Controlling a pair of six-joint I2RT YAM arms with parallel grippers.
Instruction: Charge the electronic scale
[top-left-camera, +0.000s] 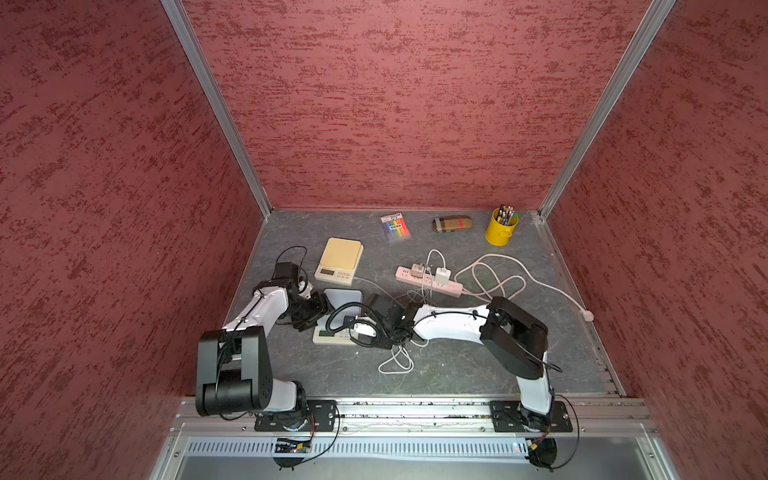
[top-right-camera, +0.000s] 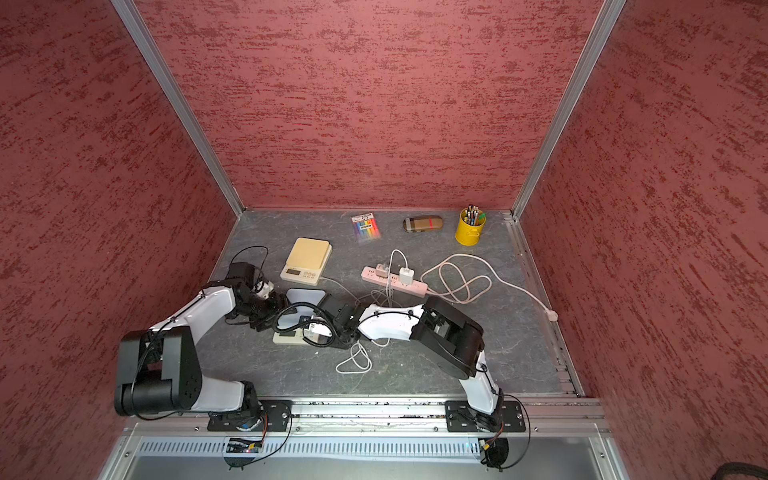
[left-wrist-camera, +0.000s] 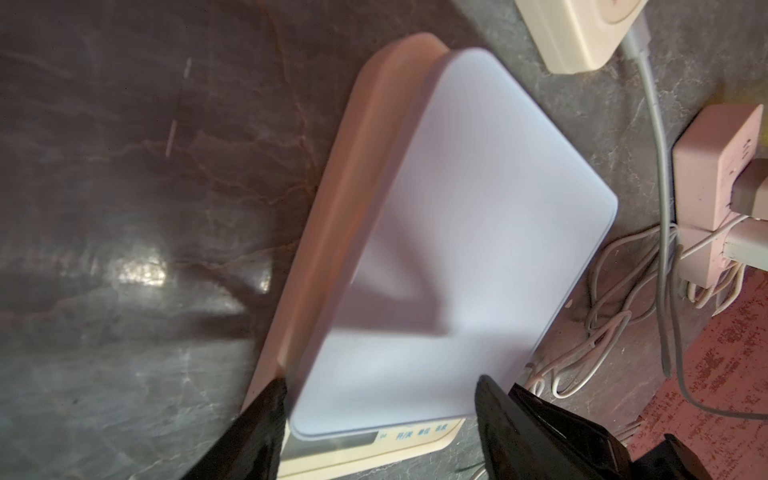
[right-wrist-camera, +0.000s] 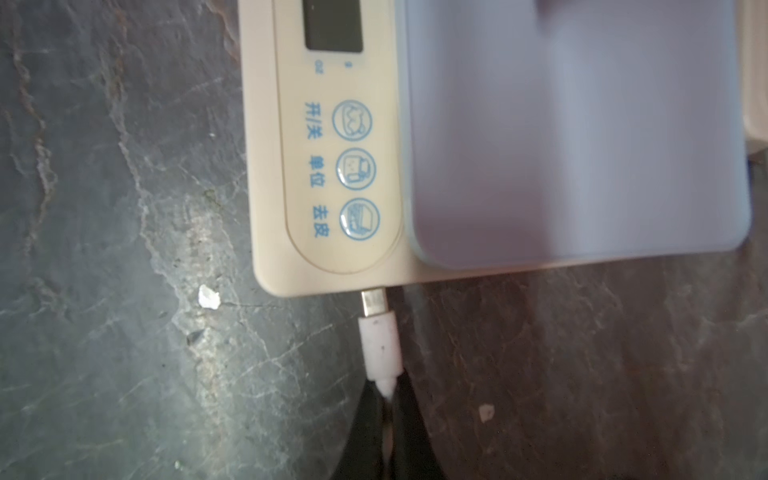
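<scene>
The cream scale (right-wrist-camera: 320, 276) with a blue-grey plate (left-wrist-camera: 480, 240) lies at the table's front left. My right gripper is shut on the white charging cable just behind its connector (right-wrist-camera: 380, 344). That connector's metal tip (right-wrist-camera: 373, 301) meets the scale's side edge, with part of the metal still showing; how deep it sits cannot be told. At the scale's other side my left gripper is part open, its fingers (left-wrist-camera: 248, 440) spread over the display end. In the top left view, the right arm hides part of the scale.
Behind lies a second cream scale (top-left-camera: 341, 257) with a cable plugged in. A pink power strip (top-left-camera: 429, 281) with chargers stands right of it, cables tangled nearby. A yellow pen cup (top-left-camera: 500, 232) is at the back right. The front right table is clear.
</scene>
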